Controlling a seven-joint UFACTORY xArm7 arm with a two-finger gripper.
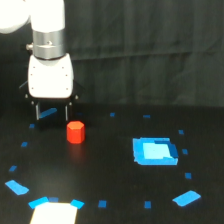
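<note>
A red hexagonal block [75, 132] rests on the dark table, left of centre. My gripper [53, 112], with a white hand and two thin dark fingers, hangs above the table a little up and left of the block in the picture. Its fingers stand wide apart and it is open, with no object visible between them. The right finger appears close to the block's upper left, but whether it touches cannot be judged from this single view.
A light blue square patch [157, 151] framed by darker blue tape lies to the right. Several small blue tape marks dot the black table. A pale object [54, 213] sits at the bottom left edge. Between the block and the patch the surface is clear.
</note>
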